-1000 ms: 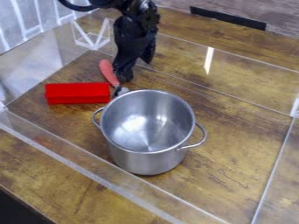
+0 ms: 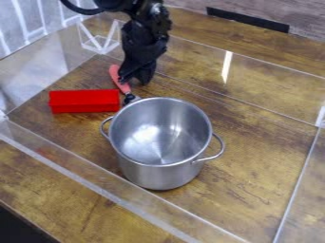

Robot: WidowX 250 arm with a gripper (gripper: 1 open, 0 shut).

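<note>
My black gripper (image 2: 137, 66) is at the top middle, low over the wooden surface, just behind a reddish-pink object (image 2: 117, 78) with a dark end. Its fingertips are hard to make out against that object, and I see nothing clearly held. A bright red rectangular block (image 2: 82, 101) lies at the left. A large steel pot (image 2: 160, 142) with two side handles stands in the centre foreground, in front of the gripper.
The wooden surface (image 2: 254, 95) is clear on the right and at the back right. Transparent walls border the area at the left and along the front and right.
My gripper has shifted left and a little down, closer in behind the pink object. The pot and red block have not visibly moved.
</note>
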